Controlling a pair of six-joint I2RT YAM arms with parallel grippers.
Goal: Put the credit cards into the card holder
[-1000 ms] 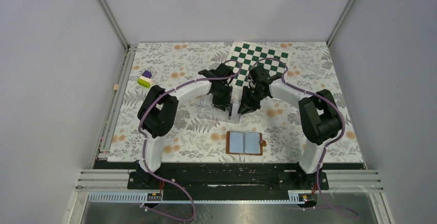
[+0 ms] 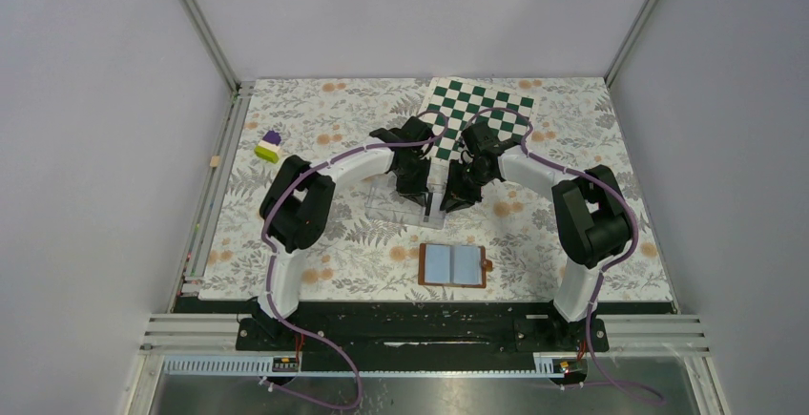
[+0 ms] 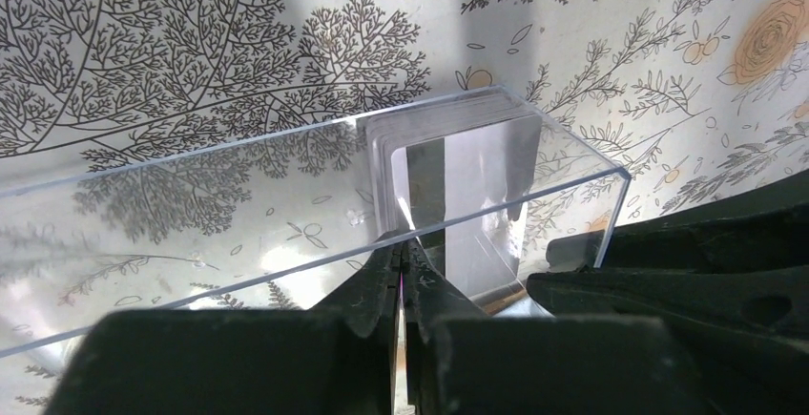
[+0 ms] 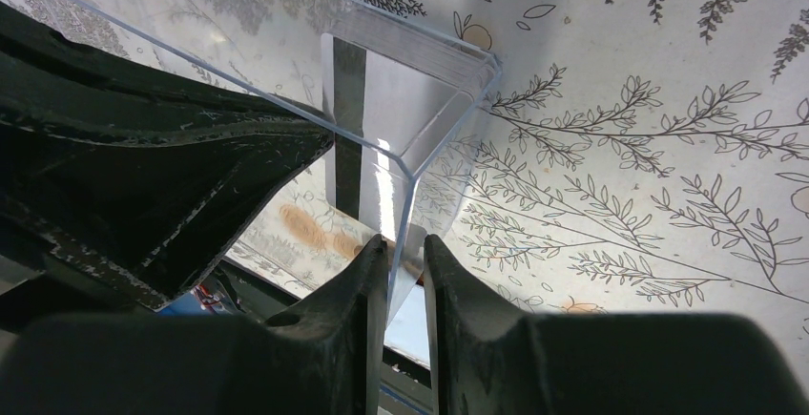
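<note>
White cards with a dark stripe (image 3: 485, 167) stand in a stack inside a clear box (image 3: 238, 277), at its right end. My left gripper is shut at the box's near rim, over the left side of the cards; no card shows between its fingers. At the box's corner my right gripper is partly open, with the clear corner edge passing between its fingers in view; whether they touch it cannot be told. The brown card holder (image 2: 422, 272) lies open near the table's front, its two pale panels facing up.
A green-and-white checkered board (image 2: 458, 100) lies at the back, behind the arms. Yellow, white and purple blocks (image 2: 268, 151) sit far left. Patterned table is clear on both sides of the holder.
The left arm has shifted slightly to the right near the box. The right arm, box and holder look much the same in the top view.
</note>
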